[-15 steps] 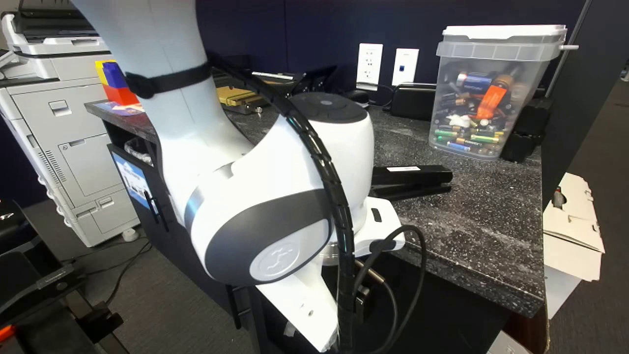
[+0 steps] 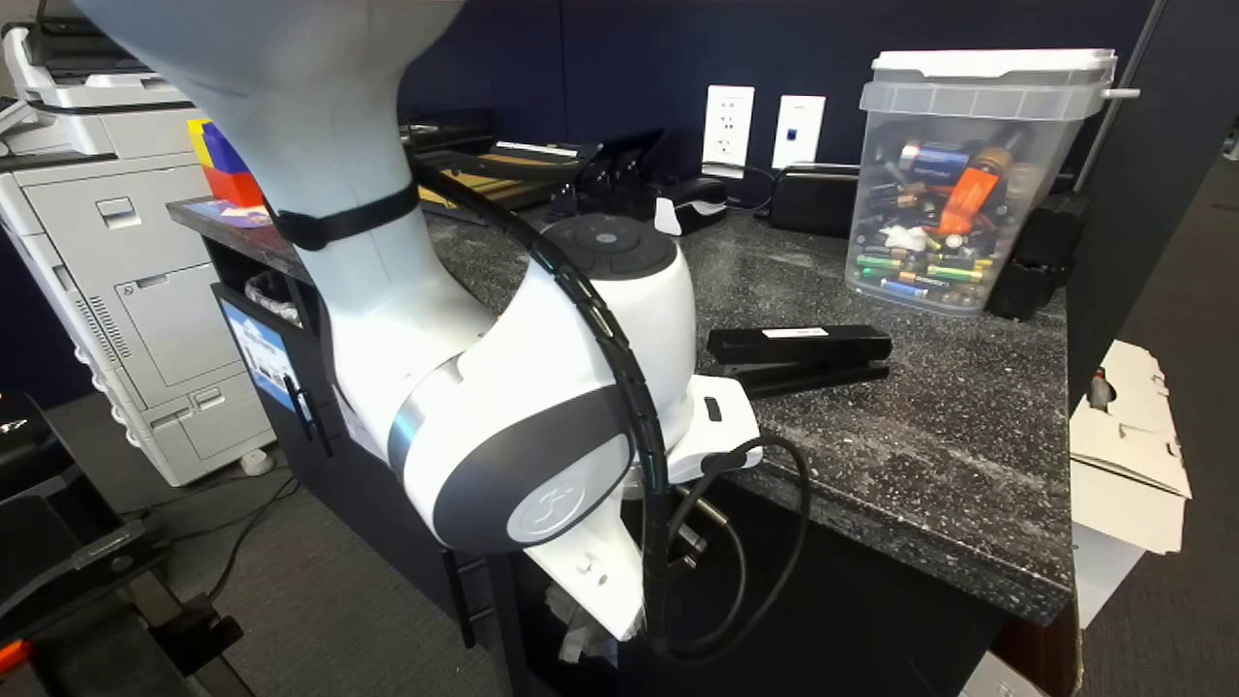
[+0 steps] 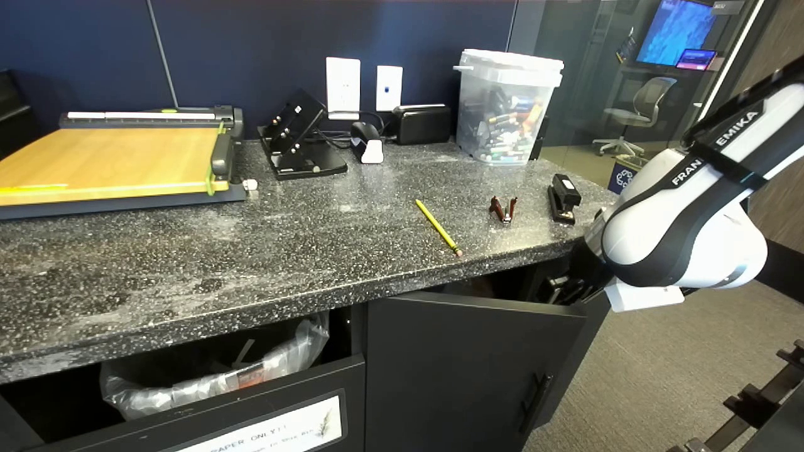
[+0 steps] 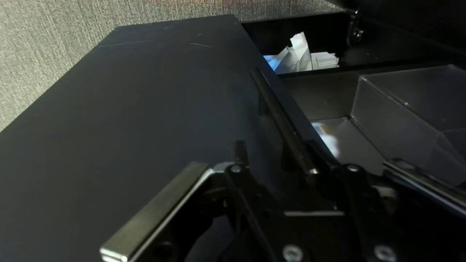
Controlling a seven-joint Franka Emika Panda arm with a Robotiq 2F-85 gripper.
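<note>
A black cabinet door (image 3: 475, 354) stands ajar below the counter, its bar handle (image 3: 536, 403) on the outer face. My gripper is part open, with its two metal-edged fingers (image 4: 157, 209) apart. In the wrist view the door handle (image 4: 281, 118) runs into the gap between them, one finger over the door's outer face and the other on the cabinet-interior side. Whether either finger touches the handle or door cannot be seen. From the second exterior view, the gripper is at the door's top right edge, partly hidden by the arm.
Inside the cabinet are white papers (image 4: 301, 56) and a clear plastic box (image 4: 406, 104). The counter edge (image 3: 482, 263) overhangs the door. On top lie a yellow pencil (image 3: 438, 227), a staple remover (image 3: 503, 209), a stapler (image 3: 563, 198) and a battery bucket (image 3: 505, 113).
In the first exterior view the wrist and its loop of cable have shifted left and slightly up, and the forearm tilts differently. More of the stapler now shows.
</note>
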